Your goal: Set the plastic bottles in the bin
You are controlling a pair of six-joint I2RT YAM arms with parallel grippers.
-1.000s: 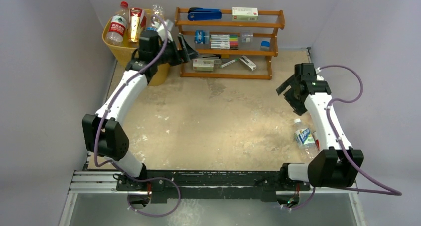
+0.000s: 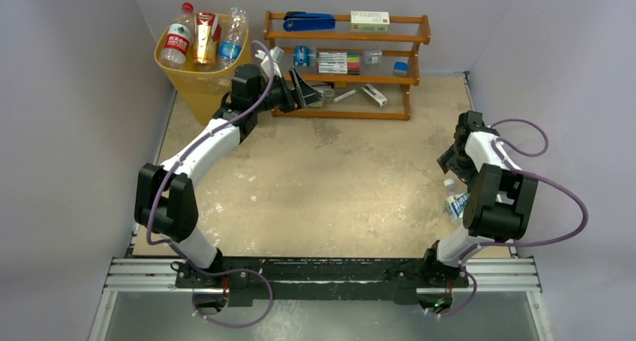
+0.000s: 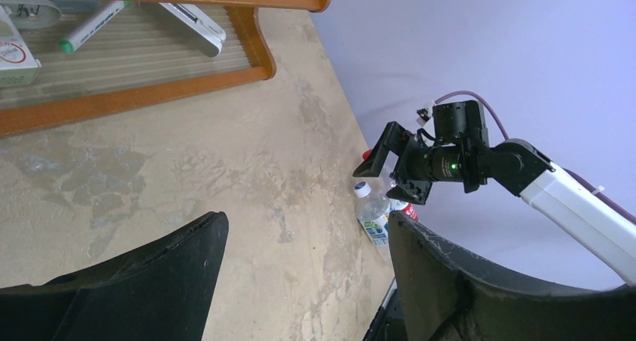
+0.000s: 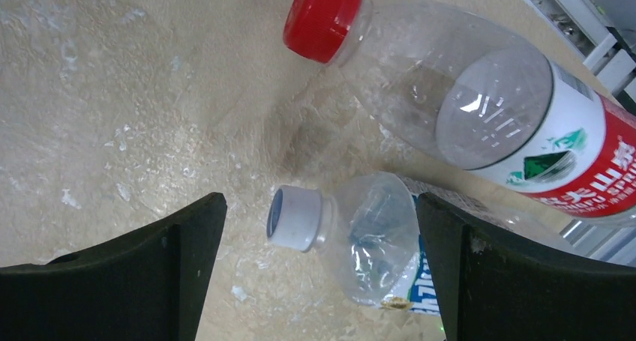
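Observation:
The yellow bin (image 2: 180, 86) at the back left holds several bottles and a can-like red-gold item. My left gripper (image 2: 301, 91) hangs open in front of the shelf, with nothing between its fingers. At the right edge of the floor lie two plastic bottles: a white-capped one (image 2: 457, 204), also in the left wrist view (image 3: 371, 213), and a red-capped one, mostly hidden from the top view by the right arm. My right gripper (image 2: 457, 163) is open just above them; in the right wrist view the white-capped bottle's neck lies between its fingertips.
A wooden shelf (image 2: 382, 37) with markers, boxes and small items stands along the back wall. The middle of the floor (image 2: 337, 183) is clear. Walls border both sides, the right one close to the right arm.
My left gripper has moved right and down from beside the bin. My right gripper has moved toward the front and right, over the bottles, its elbow drawing in.

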